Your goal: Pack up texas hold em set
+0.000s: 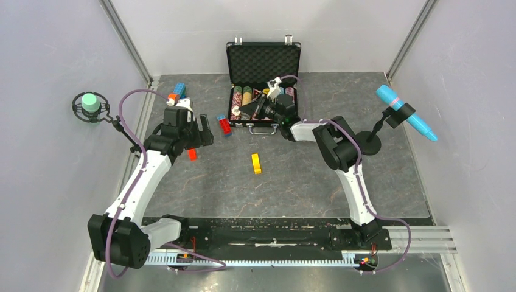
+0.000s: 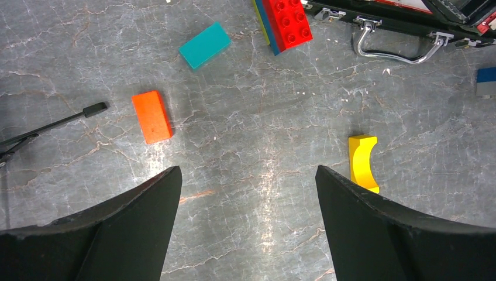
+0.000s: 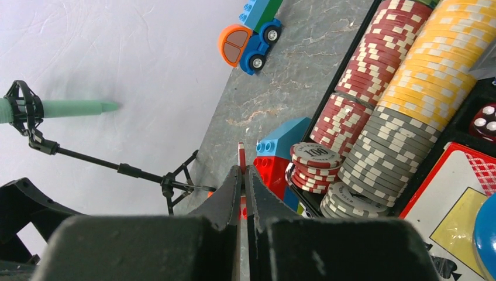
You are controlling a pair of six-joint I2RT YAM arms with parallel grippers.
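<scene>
The open black case (image 1: 263, 64) stands at the back centre, holding rows of poker chips. In the right wrist view lie red chips (image 3: 368, 64), yellow chips (image 3: 450, 52) and grey chips (image 3: 383, 155), beside a card pack (image 3: 453, 193) and a red die (image 3: 484, 123). My right gripper is shut on a red-and-white chip (image 3: 241, 153), seen edge-on beyond the fingertips. From above, this gripper reaches over the case's left part. Left of the case, my left gripper (image 1: 208, 130) is open above the table, its fingers (image 2: 126, 219) wide apart and empty.
A red brick (image 1: 224, 125) lies close by the case's front left corner. Yellow arch block (image 1: 256, 163) and orange block (image 2: 152, 117) rest on the table. A toy truck (image 3: 248, 44) is at the back left. The front right of the table is clear.
</scene>
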